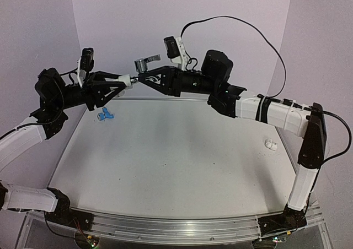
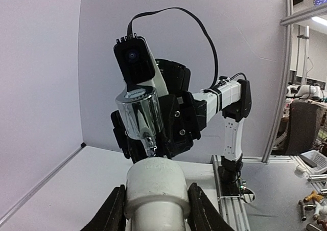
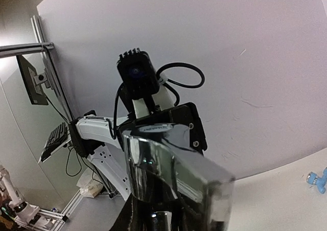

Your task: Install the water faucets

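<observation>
In the top view, my left gripper (image 1: 120, 87) is shut on a white pipe fitting (image 1: 127, 80), held above the far part of the table. Facing it, my right gripper (image 1: 142, 79) is shut on a chrome faucet (image 1: 142, 65), its lever on top. The faucet's silver stem points at the fitting's mouth and meets it or nearly so; how deep it sits cannot be told. From the left wrist, the white fitting (image 2: 156, 187) stands between my fingers, hiding the stem's tip below the chrome body (image 2: 143, 113). The faucet (image 3: 153, 162) covers most of the right fingers in the right wrist view.
A blue fitting (image 1: 105, 114) lies at the table's far left. Near the right edge is another white fitting (image 1: 271, 144). The middle of the white table (image 1: 176, 161) is bare. Walls close in the back and sides.
</observation>
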